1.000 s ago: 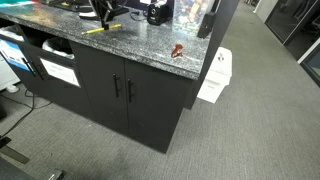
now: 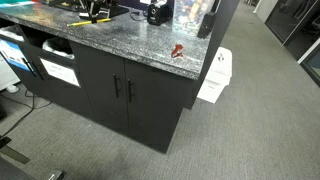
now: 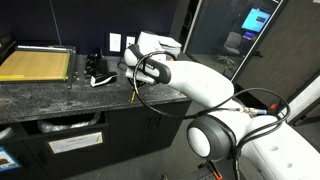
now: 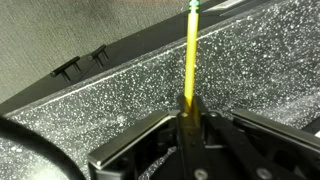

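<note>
A long yellow pencil [image 4: 191, 58] with a green and white end runs up from between the fingertips of my gripper in the wrist view. The fingers are shut on it, and its lower part is hidden by the fingers. From the first exterior side, the gripper [image 2: 95, 13] is a small dark shape at the far left of the counter, with the yellow pencil [image 2: 88, 21] crossing just in front of it. The second exterior view shows only a short bit of the pencil [image 3: 133, 96] near the counter's front.
The speckled dark counter [image 2: 150, 45] stands over black cabinets. A small reddish object [image 2: 177, 50] lies near its right end. A wooden-bottomed tray [image 3: 36, 65] and dark items [image 3: 99, 70] stand at the left. White boxes [image 2: 216, 76] are on the floor.
In exterior view 1, the gripper and the yellow pencil have shifted left and toward the back of the counter over the last second. The reddish object has stayed put.
</note>
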